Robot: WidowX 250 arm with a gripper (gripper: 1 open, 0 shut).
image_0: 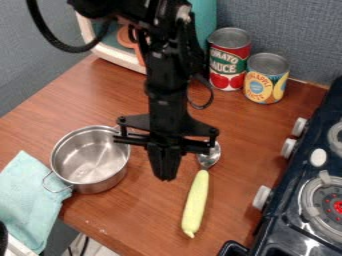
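My black gripper hangs over the middle of the wooden counter, between a steel pot on the left and a pale yellow corn-like item on the right. The metal head of a spoon shows just above that item, partly behind the gripper. Whether the fingers are open or shut is unclear from this view.
Two cans, a tomato can and a pineapple can, stand at the back. A stove fills the right side. A teal cloth lies at the left edge. A toy kitchen item stands behind the arm.
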